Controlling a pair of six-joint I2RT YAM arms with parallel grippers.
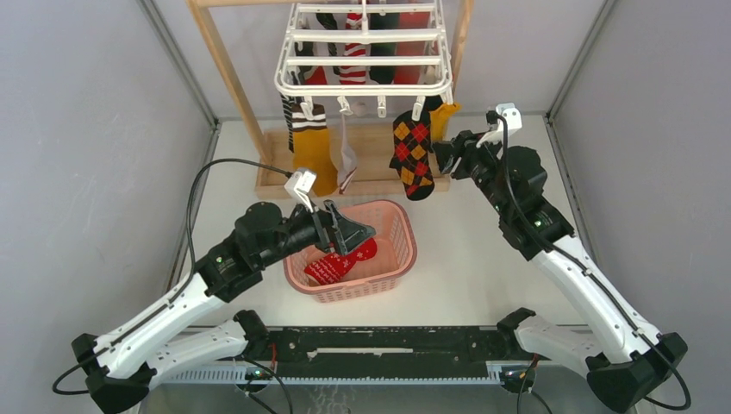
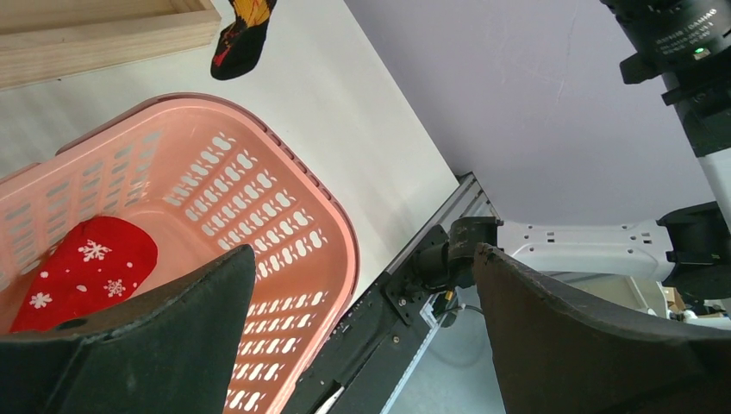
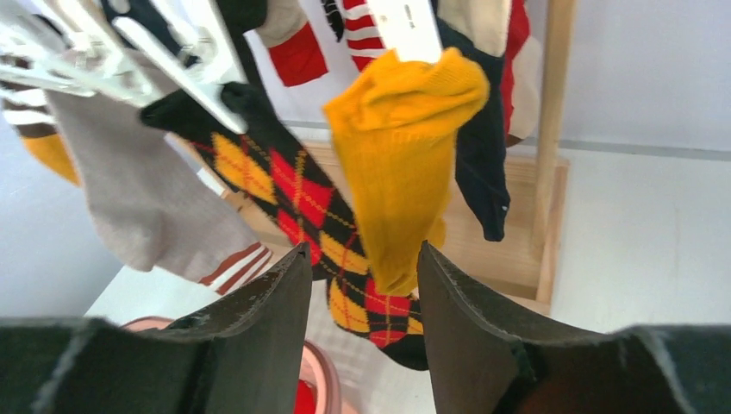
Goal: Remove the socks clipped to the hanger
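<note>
Socks hang clipped to the white hanger (image 1: 362, 60): a striped mustard sock (image 1: 313, 159), a light grey sock (image 3: 146, 190), an argyle sock (image 1: 412, 147) and a yellow sock (image 3: 396, 147). My right gripper is at the yellow sock, which hangs just beyond its part-open fingers; whether it touches cannot be told. My left gripper stands open over the pink basket (image 1: 392, 267), where a red snowflake sock (image 2: 95, 267) lies.
The wooden stand (image 1: 226, 69) holds the hanger above a wooden tray (image 2: 103, 56). White tabletop (image 1: 483, 267) is clear right of the basket. Grey walls close in both sides.
</note>
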